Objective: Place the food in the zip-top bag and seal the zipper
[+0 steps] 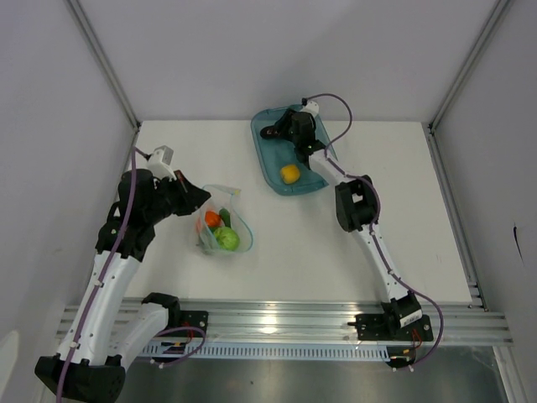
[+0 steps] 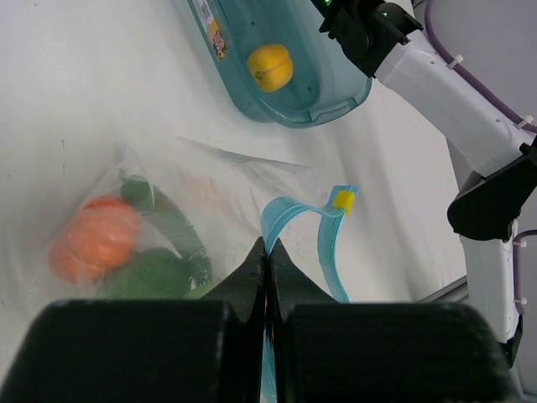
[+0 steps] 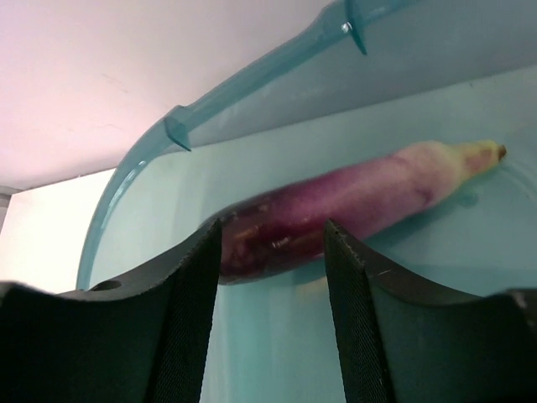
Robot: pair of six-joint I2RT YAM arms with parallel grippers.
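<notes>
My right gripper is part open over an eggplant [image 3: 361,197] in the blue bin [image 1: 277,172]; nothing shows firmly held between its fingers. A yellow food piece [image 1: 290,173] lies lower in the bin. My left gripper is shut at the blue zipper rim [image 2: 331,252] of the clear bag [image 1: 239,235], which stands open with a tomato [image 2: 92,235], green vegetables [image 1: 226,238] and a dark green long vegetable [image 1: 225,217] inside.
The white table is clear at the right [image 1: 419,210] and in front of the bag. The bin stands at the back middle, near the rear wall.
</notes>
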